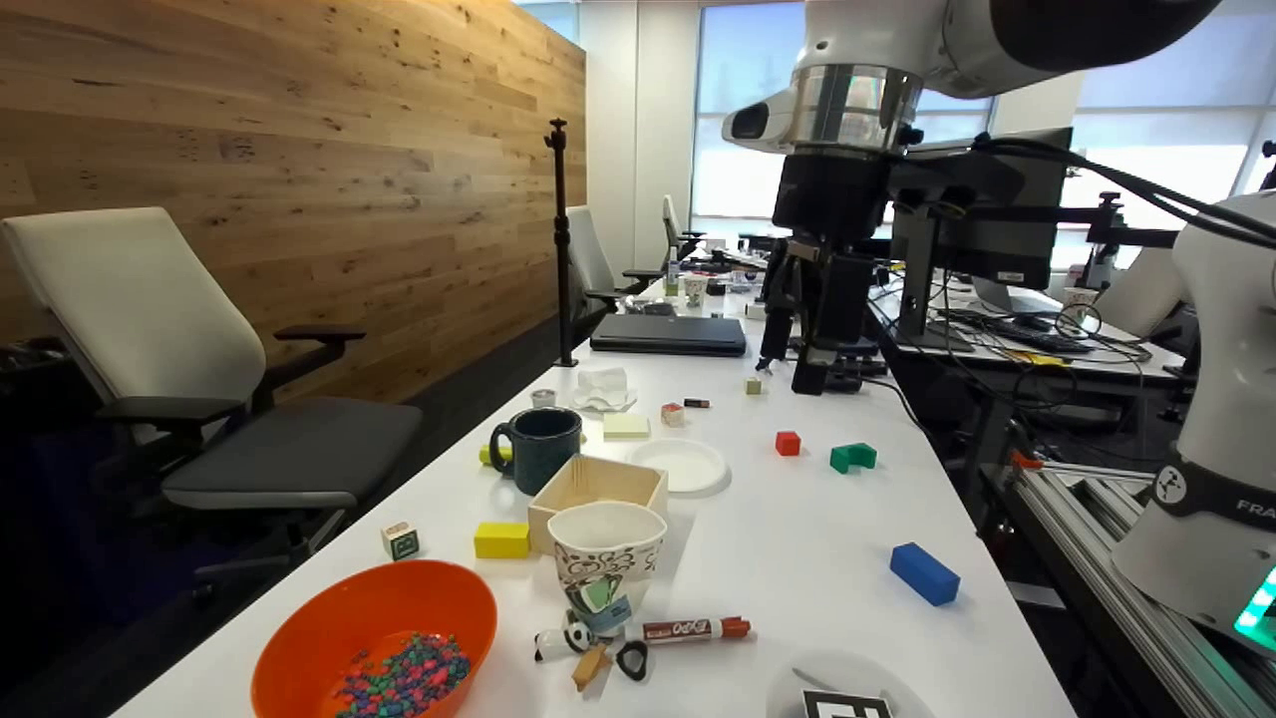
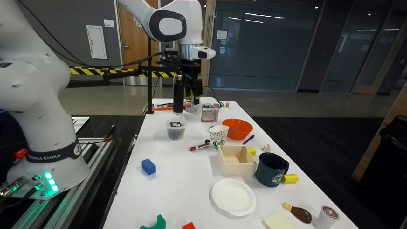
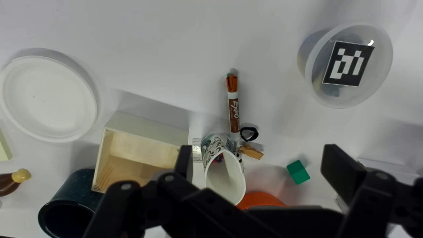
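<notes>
My gripper stands open above the white table, its two fingers wide apart and nothing held. Below it in the wrist view lie a patterned paper cup (image 3: 225,170), a brown Expo marker (image 3: 234,111), a black ring (image 3: 249,134) and a small tan piece (image 3: 251,151). A green block (image 3: 298,172) shows near the right finger. The light wooden box (image 3: 142,131) is left of the cup, partly behind the gripper. An orange bowl (image 1: 371,634) holds many small coloured bits. In exterior view 2, my gripper (image 2: 187,103) hangs over the table's far part.
A lidded clear tub (image 2: 175,129) with a marker tag, a white plate (image 2: 233,196) and a dark mug (image 2: 271,170) stand around. A blue block (image 2: 148,166) sits near the robot-side edge. Bare table lies between that block and the wooden box.
</notes>
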